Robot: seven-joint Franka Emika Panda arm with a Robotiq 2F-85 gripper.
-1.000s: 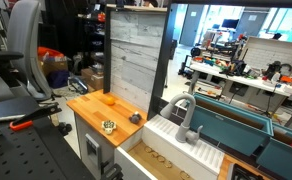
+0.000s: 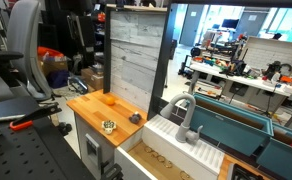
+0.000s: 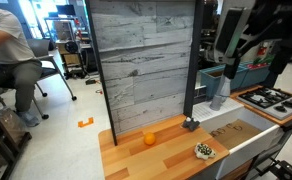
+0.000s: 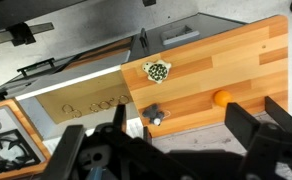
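Note:
On the wooden counter (image 3: 171,155) sits an orange round object (image 3: 149,138), shown in the wrist view as an orange disc (image 4: 221,98). A small pale dish with dark speckled contents (image 3: 204,151) lies nearer the drawer side, and the wrist view looks down on this dish (image 4: 157,70). A small grey, knobbed object (image 3: 191,124) stands close to the dark post. High over the counter, my gripper has its dark fingers wide apart, with nothing held between them. The arm (image 3: 236,30) fills the upper right of exterior view 2.
A white plank panel (image 2: 134,68) and a dark post back the counter. Beside it are a white sink unit with a grey tap (image 2: 186,110) and an open drawer (image 3: 231,133). A stove (image 3: 271,98) is farther right. Between the objects the wood is bare.
A dark part of the arm now shows at the upper left of exterior view 1, where the picture since about a second ago lacks it. The counter objects have not moved.

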